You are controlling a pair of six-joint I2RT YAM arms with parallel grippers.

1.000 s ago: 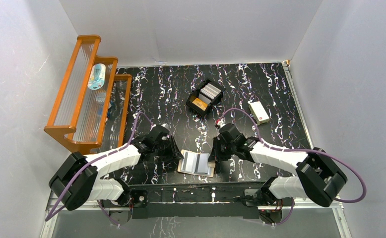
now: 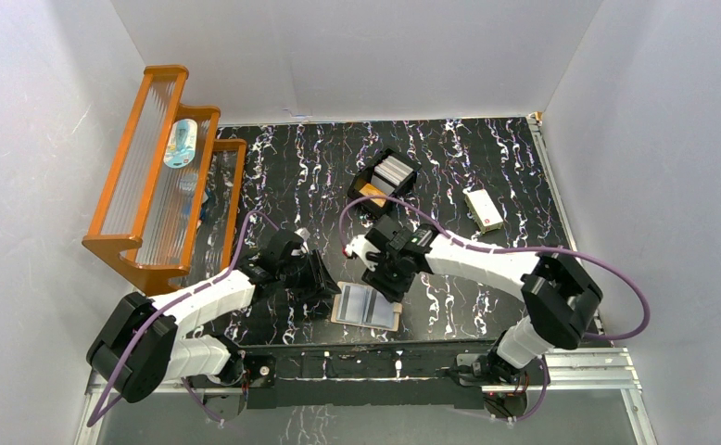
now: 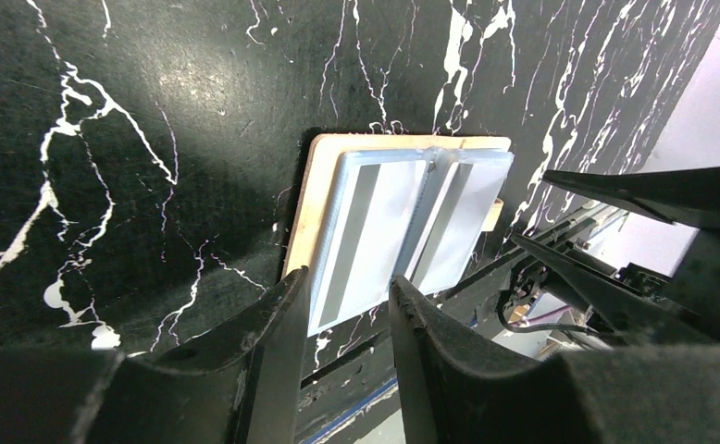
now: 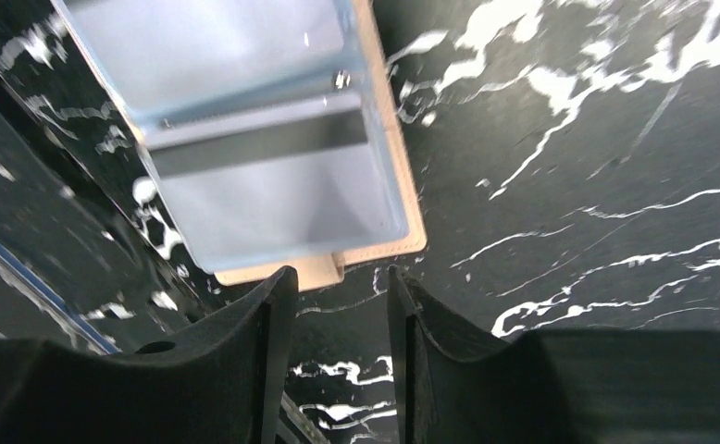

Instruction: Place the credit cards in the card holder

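The open card holder (image 2: 355, 306), with clear sleeves and grey stripes over a tan backing, lies at the front middle of the marble table; in the left wrist view (image 3: 366, 231) and right wrist view (image 4: 273, 194) its sleeves look flat. My left gripper is beside its left end, fingers parted with nothing between them. My right gripper is over the holder's right part, fingertips apart and empty, near its edge; in the left wrist view its dark fingers reach in from the right.
A black box (image 2: 383, 181) holding cards stands at the back middle. A white box (image 2: 483, 209) lies at the right. A wooden rack (image 2: 132, 236) occupies the left side. The table between holds free room.
My right gripper has risen and moved leftward over the holder from its right end. My left arm has shifted only slightly. The holder looks unmoved.
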